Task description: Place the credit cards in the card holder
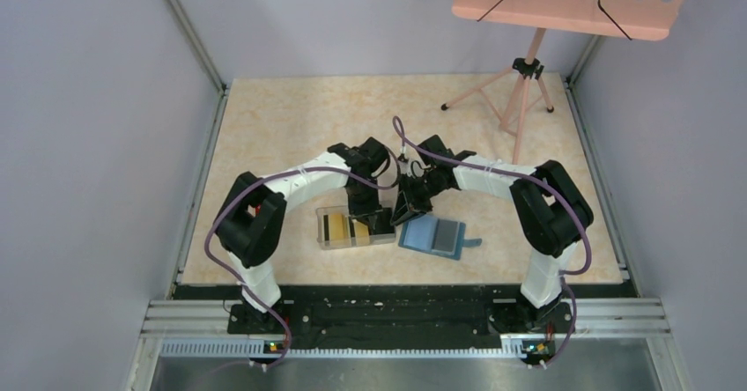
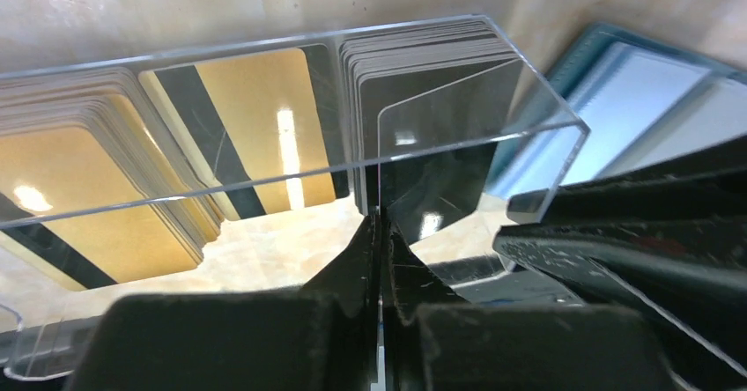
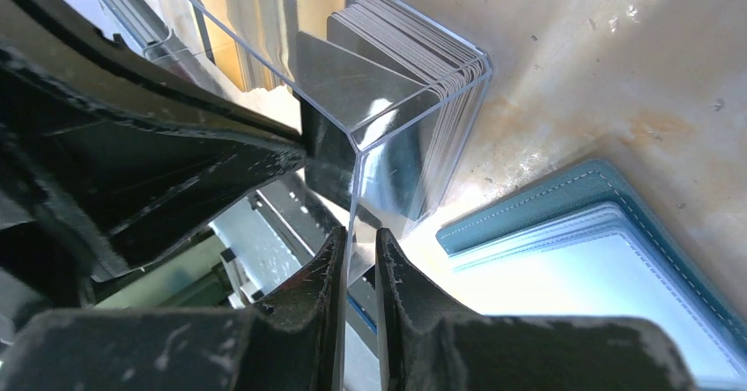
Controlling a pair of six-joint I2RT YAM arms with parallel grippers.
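Observation:
A clear card box (image 1: 331, 243) holds gold cards (image 2: 247, 109) and dark cards (image 2: 423, 100); a loose-angled dark card (image 3: 348, 65) shows among the dark stack. My left gripper is shut over the box's near right part, with a thin dark card between its fingers. My right gripper is shut on the box's clear right-end edge. The blue card holder (image 1: 432, 237), with light and grey cards or pockets, lies right of the box.
A pink stand (image 1: 524, 83) is at the back right. The two grippers are close together; the back-left table (image 1: 282, 118) is clear.

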